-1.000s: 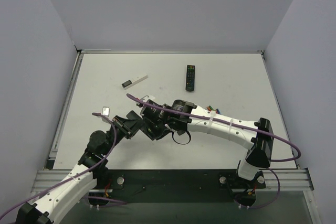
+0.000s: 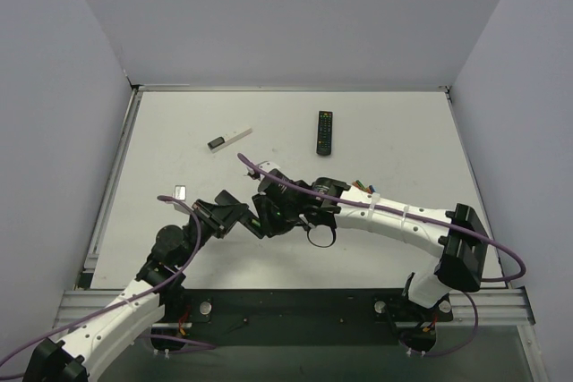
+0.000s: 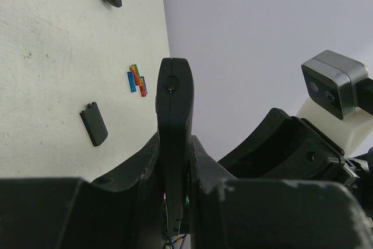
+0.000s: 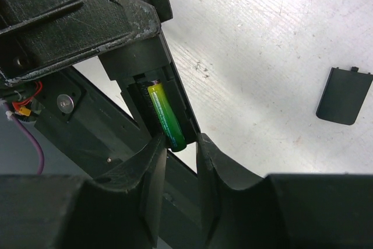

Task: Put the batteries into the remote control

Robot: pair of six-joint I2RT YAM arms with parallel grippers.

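My left gripper is shut on a black remote, held raised above the table. In the right wrist view its battery compartment faces up, with one green-and-yellow battery lying in it. My right gripper is at the compartment's end, beside the battery's green tip; whether anything is between its fingers is unclear. The loose black battery cover lies on the table, as also seen in the left wrist view. Several coloured batteries lie farther right.
A second remote lies at the back of the white table. A white-and-grey remote lies at the back left. The right arm spans the table's front right; the back is mostly clear.
My right gripper and arm have moved to the right and slightly toward the front in the top view. The left gripper with the remote has stayed nearly still.
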